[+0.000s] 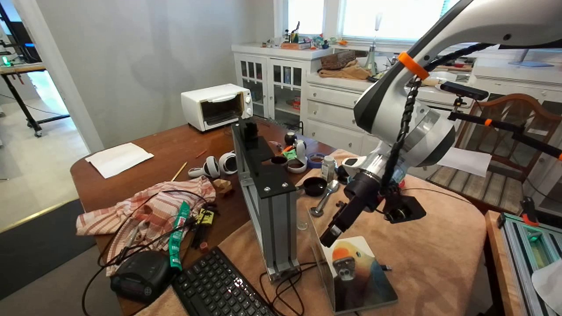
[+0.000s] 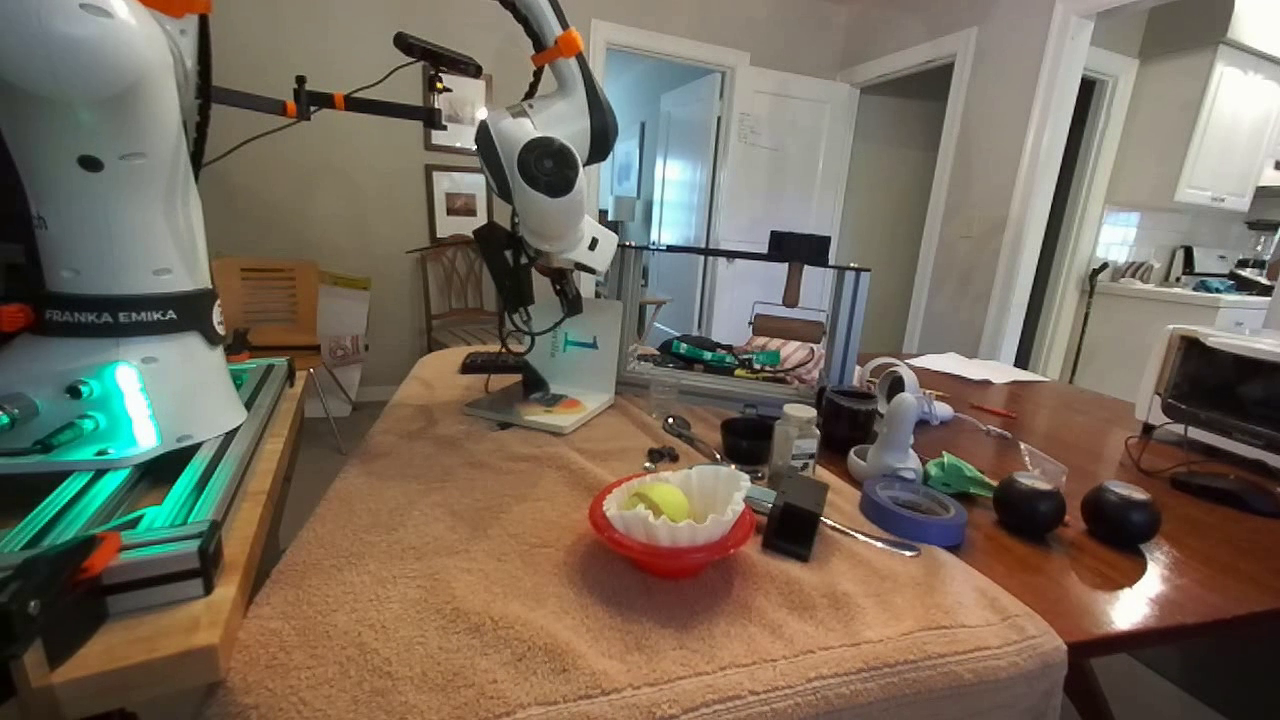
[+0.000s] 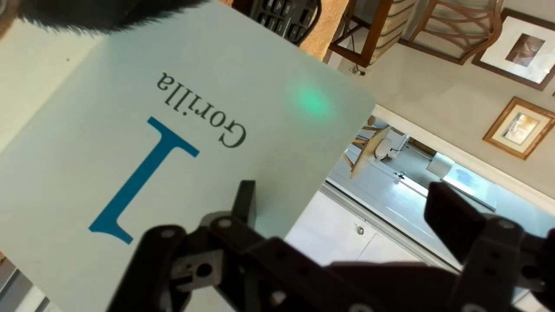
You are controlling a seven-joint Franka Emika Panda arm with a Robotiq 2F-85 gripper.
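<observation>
A thin picture book lies open on the towel-covered table. One side stands nearly upright, its white page [image 2: 596, 354] printed with a blue "1" and the word "Gorilla". Flat on the table rests the other side, showing a colourful painted page [image 1: 365, 258]. My gripper is open, one finger [image 3: 244, 203] close against the upright white page and the other out past the book's edge. Nothing fills the gap between the fingers. From the exterior, the gripper [image 1: 330, 235] hangs over the book, near the upright side's top; contact cannot be told.
Left of the book stands a metal frame [image 1: 279, 231], with a keyboard [image 1: 221, 284] and cables nearby. A red bowl [image 2: 672, 559] with a white liner and yellow ball, a bottle [image 2: 794, 442] and blue tape [image 2: 914, 510] occupy the table's other end. Towel right of the book is clear.
</observation>
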